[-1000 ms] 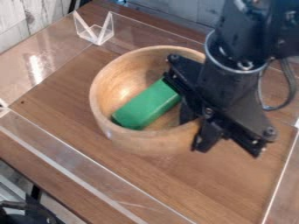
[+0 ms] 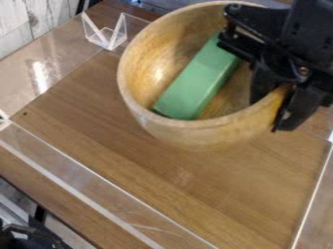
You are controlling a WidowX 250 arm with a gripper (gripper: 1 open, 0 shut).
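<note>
A wooden bowl (image 2: 196, 128) with a green block (image 2: 197, 80) lying inside it is held up in the upper middle of the camera view. My black gripper (image 2: 271, 92) is at the bowl's right rim, shut on it; the fingertips are partly hidden by the rim and the gripper's body.
A wooden board (image 2: 143, 185) fills the floor below, with clear plastic walls along the left and right edges. A small clear bracket (image 2: 104, 34) stands at the upper left. The board's lower middle is clear.
The bowl, with the green block inside, has moved upward in the view and looks larger, raised toward the camera along with my gripper at its right rim.
</note>
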